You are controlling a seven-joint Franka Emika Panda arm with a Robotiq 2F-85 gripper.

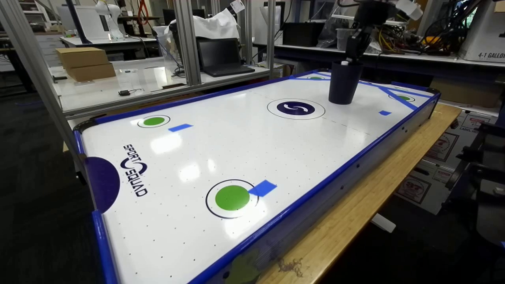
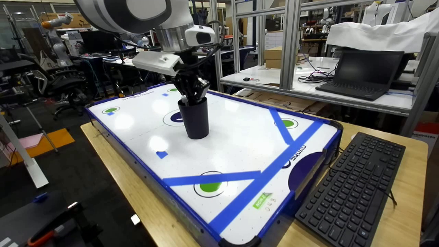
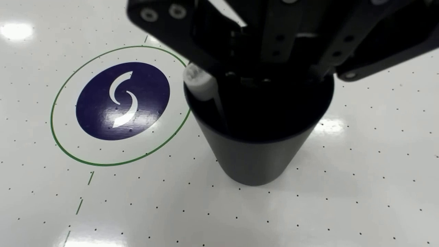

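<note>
A tall dark cup stands upright on the white air hockey table, beside the dark blue center emblem. From above, my gripper reaches into the cup's mouth. Its fingertips are lost in the dark interior, so their spacing and anything between them cannot be made out. A white, rounded end of an object shows at the cup's rim, on the emblem side in the wrist view, close to the gripper. The lower part of that object is hidden inside the cup.
Blue tape strips cross one end of the table, and raised blue rails edge it. A black keyboard lies beyond that end. Most of the white surface around the cup is clear.
</note>
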